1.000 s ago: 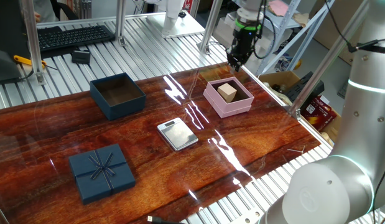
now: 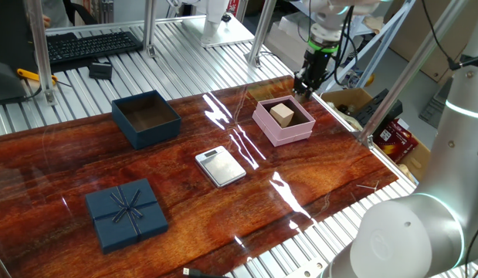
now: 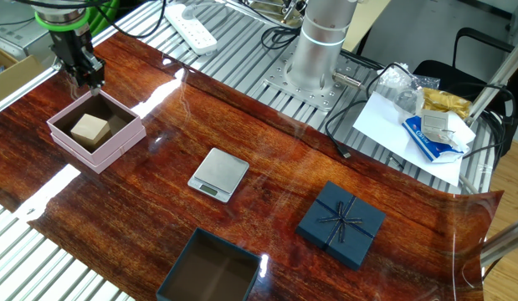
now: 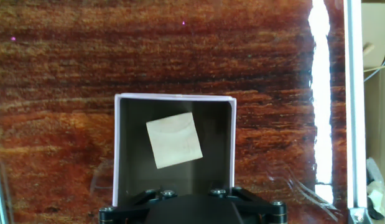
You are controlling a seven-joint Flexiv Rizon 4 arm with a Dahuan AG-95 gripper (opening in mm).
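An open pink box point(image 2: 283, 139) stands on the glossy brown tabletop, with a pale wooden block point(image 2: 282, 115) inside it. In the wrist view the block point(image 4: 174, 140) lies turned at an angle on the dark box floor, clear of the walls. My gripper point(image 2: 303, 91) hangs just beyond the box's far rim in exterior view 1. In exterior view 2 the gripper point(image 3: 93, 84) appears low, beside the rim of the pink box point(image 3: 116, 149). Only its dark linkages show at the bottom of the wrist view. The fingertips are too small or hidden to judge whether the gripper is open or shut, and nothing is visibly held.
A small silver scale point(image 2: 221, 166) sits mid-table. An open, empty dark blue box point(image 2: 146, 120) stands at the back left, and its bow-topped lid point(image 2: 127, 215) lies nearer the front. A metal frame post point(image 2: 383, 108) rises near the table's right edge.
In exterior view 1 my gripper has moved right and slightly downward, along the far side of the pink box. The box, block, scale and blue pieces have stayed put.
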